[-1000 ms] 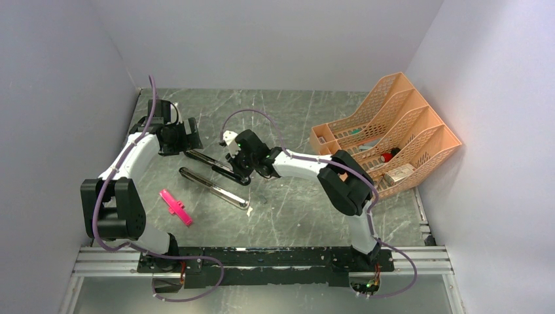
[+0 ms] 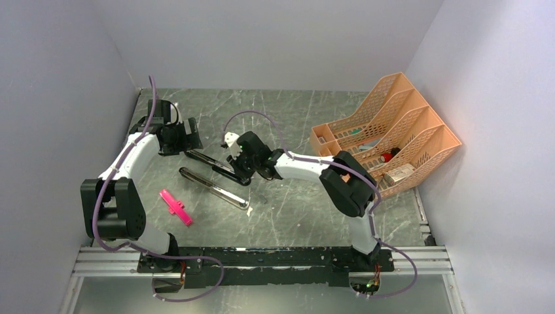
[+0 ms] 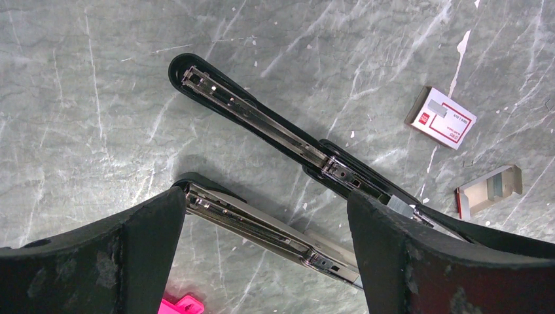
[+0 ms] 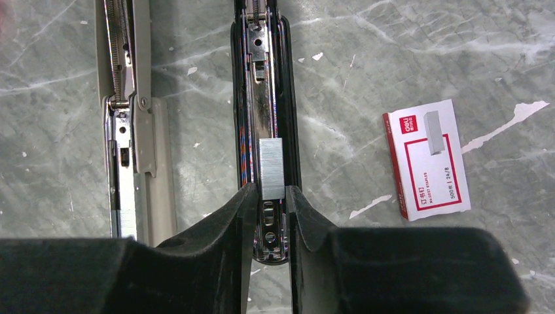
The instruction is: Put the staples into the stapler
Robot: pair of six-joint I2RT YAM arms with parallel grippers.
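Note:
The black stapler [image 3: 275,134] lies unfolded on the grey marbled table. In the right wrist view a silver staple strip [image 4: 271,167] lies lengthwise in its channel, near the front end. My right gripper is over this end, part open, its fingertips on either side of the strip's near end with narrow gaps showing. Whether they touch the stapler I cannot tell. A grey stapler [image 4: 124,150], also unfolded, lies alongside with staples in its channel. My left gripper stays wide open above the staplers' other ends, holding nothing.
A white-and-red staple box [image 4: 429,163] lies beside the black stapler with a small staple strip pictured [image 4: 434,133] on top. An opened box part [image 3: 487,190] is close by. A pink stapler [image 2: 175,207] lies front left; an orange organizer [image 2: 429,134] stands at right.
The right arm has shifted only very slightly at its gripper. The left arm and the staplers look unmoved.

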